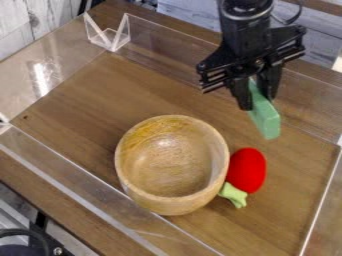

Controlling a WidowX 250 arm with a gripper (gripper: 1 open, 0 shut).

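My black gripper (257, 86) hangs over the upper right of the table, shut on a green block (263, 117) that points downward from its fingers. Below it, a red object with a pale green tip (246, 170) lies on the wooden table (91, 112), close to the right side of a round wooden bowl (170, 141). The bowl appears empty.
Clear plastic walls edge the table, with an angled clear piece (110, 32) at the back left corner. The left and middle back of the table are bare. Black cables show at the lower left, outside the table.
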